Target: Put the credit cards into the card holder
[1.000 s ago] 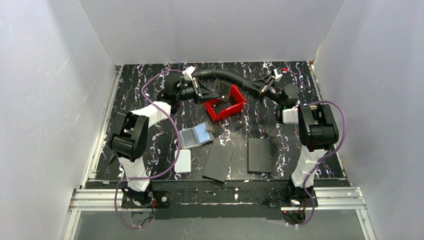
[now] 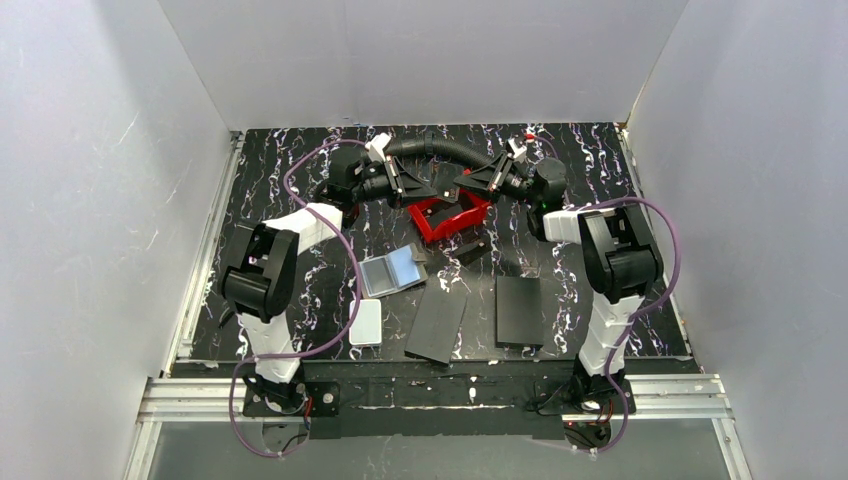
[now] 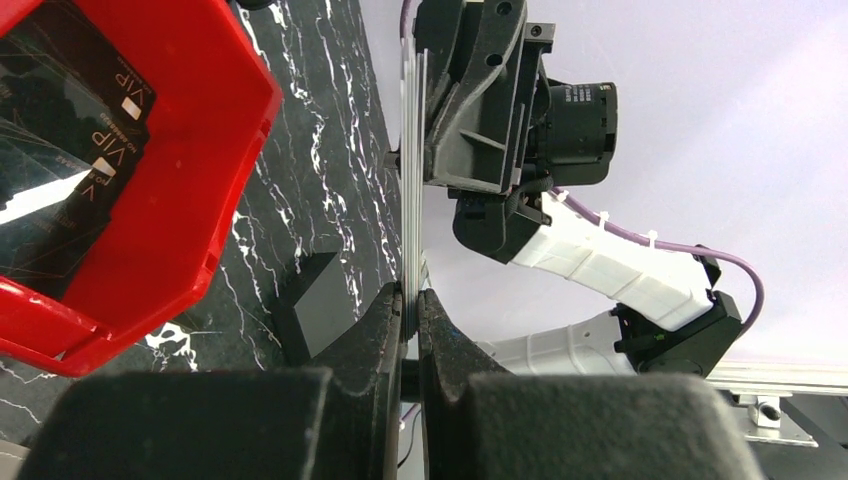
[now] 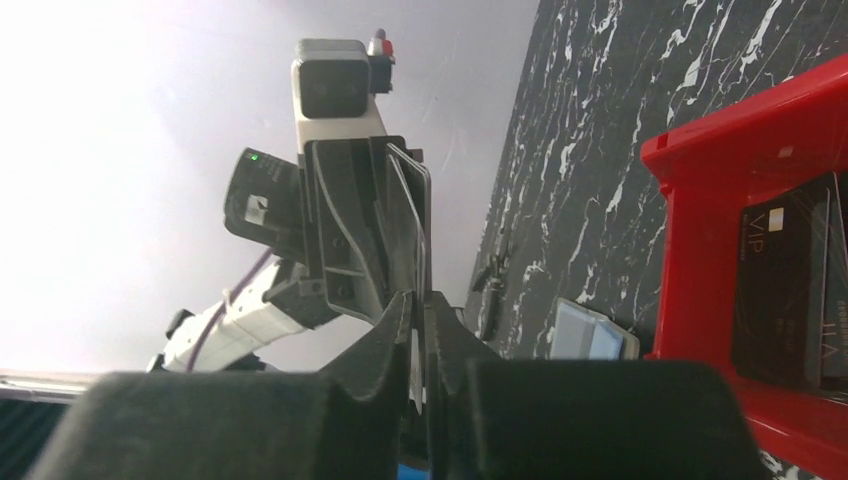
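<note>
My left gripper is shut on a thin upright stack of cards [image 3: 412, 170], seen edge-on in the left wrist view. From the other side, my right gripper has its fingertips around the far end of the stack [image 4: 408, 200]. Its fingers stand very close together; whether they press on the cards is unclear. Both grippers are over a red box [image 2: 440, 232], where dark cards marked VIP [image 4: 785, 280] lie. The open card holder [image 2: 392, 271], grey with a blue side, lies on the table to the front left of the box.
Two dark flat slabs [image 2: 437, 322] [image 2: 519, 311] and a white pad [image 2: 366, 323] lie near the front edge. A small dark piece [image 2: 472, 251] is just in front of the box. A black hose [image 2: 435, 147] runs behind. Right of the box the table is clear.
My right gripper has moved left from beside the box to the held cards. The left arm with its cards has stayed still.
</note>
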